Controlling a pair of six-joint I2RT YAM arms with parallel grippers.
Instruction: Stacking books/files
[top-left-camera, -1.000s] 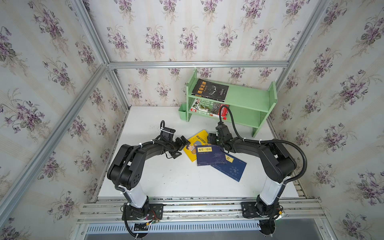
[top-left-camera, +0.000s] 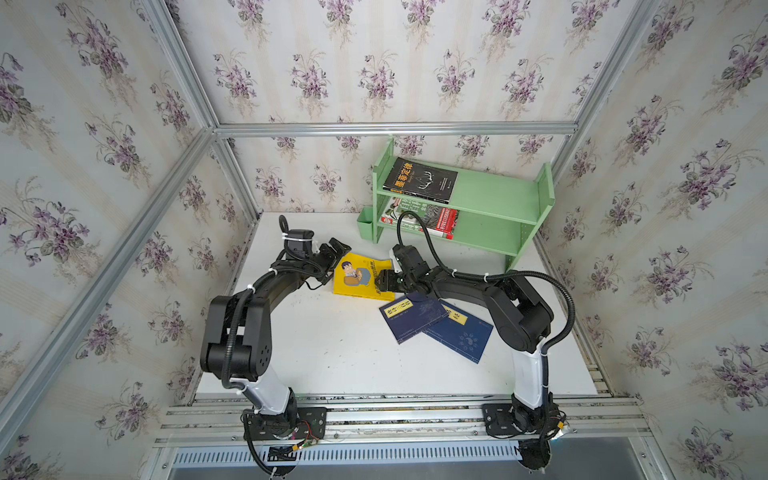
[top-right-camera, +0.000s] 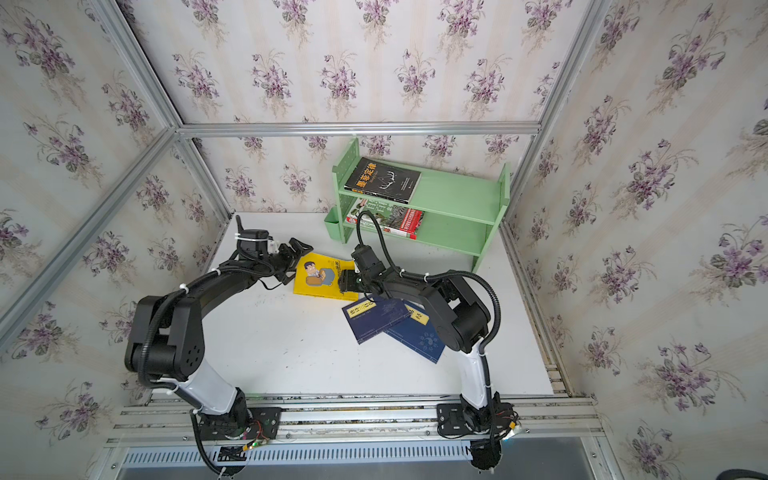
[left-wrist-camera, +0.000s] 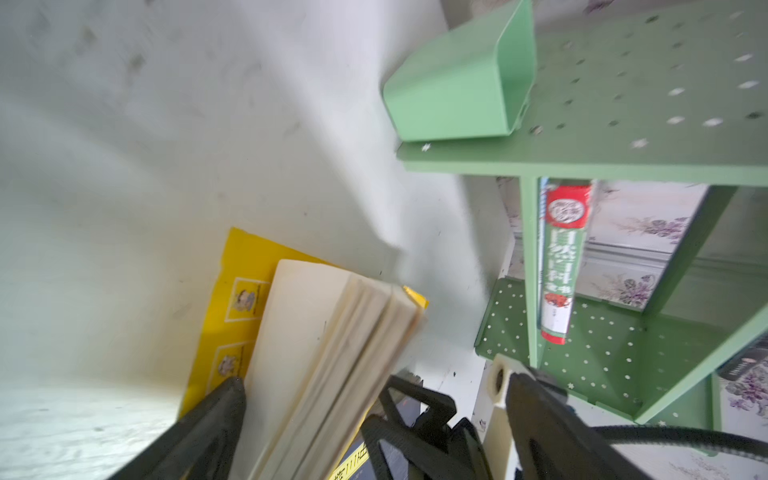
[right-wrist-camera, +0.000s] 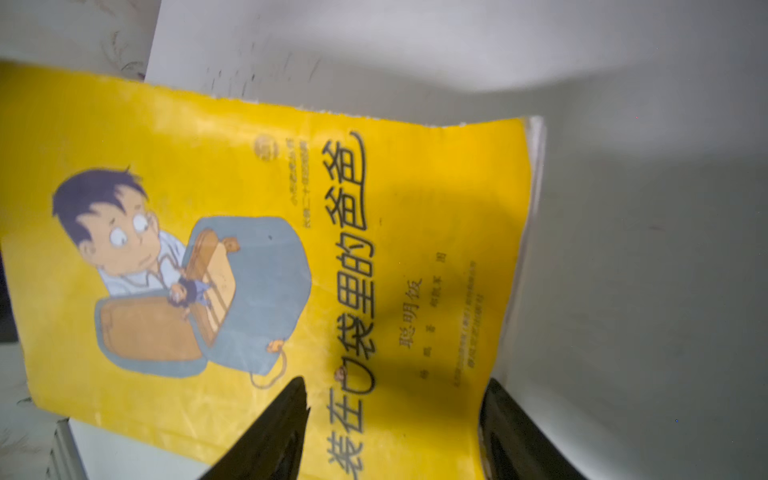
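Observation:
The yellow book (top-left-camera: 356, 272) with a cartoon cover lies between my two grippers; in the left wrist view its white page edges face me. My left gripper (top-left-camera: 330, 260) is open at the book's left end. My right gripper (top-left-camera: 390, 278) is open at its right side, and in the right wrist view its fingers straddle the lower right part of the cover. Two dark blue books, one (top-left-camera: 408, 320) overlapping the other (top-left-camera: 464, 340), lie below, partly under the right arm. The green shelf (top-left-camera: 496, 192) carries a black book (top-left-camera: 420, 180) on top and red-and-white books (top-left-camera: 400, 212) beneath.
A small green bin (top-left-camera: 365, 224) stands at the shelf's left end. The table (top-left-camera: 304, 336) is clear at the left front. The shelf's right halves are empty.
Both grippers have moved left, the left one also upward in the view. The yellow book has shifted left and turned. The upper blue book has turned and slid slightly.

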